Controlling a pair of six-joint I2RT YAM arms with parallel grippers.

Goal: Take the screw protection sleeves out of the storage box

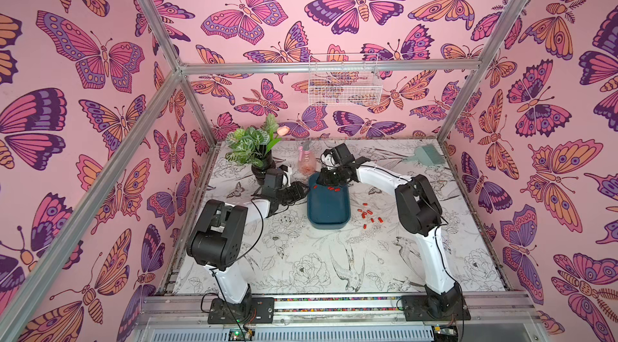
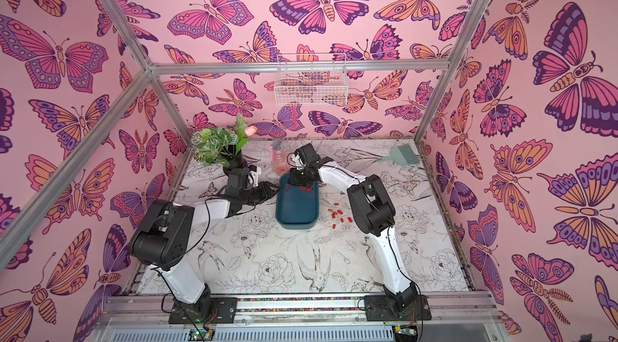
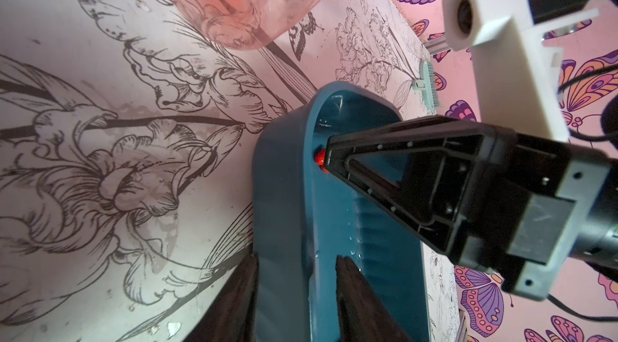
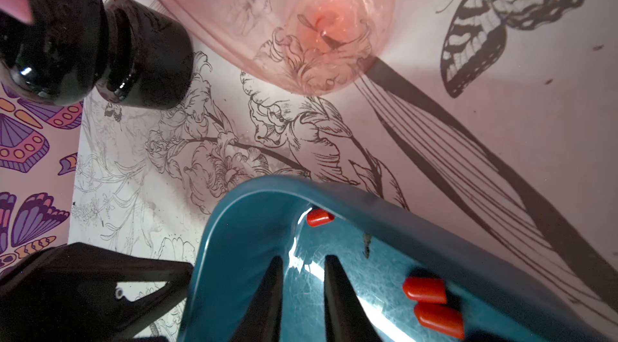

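The blue storage box (image 1: pixel 328 213) stands mid-table with several red sleeves inside near its back end, among them one in a back corner (image 4: pixel 320 217) and two along the back wall. My right gripper hangs over the back end of the box, open, with nothing visible between its fingers; it hides part of the contents in the left wrist view. My left gripper stands open at the box's left rim, the rim showing between its fingertips.
Several loose red sleeves (image 1: pixel 369 213) lie right of the box. A pink transparent vessel (image 4: pixel 270 13) stands behind it. A potted plant (image 1: pixel 254 145) is at the back left, a greenish item (image 1: pixel 426 155) at the back right. The front table is clear.
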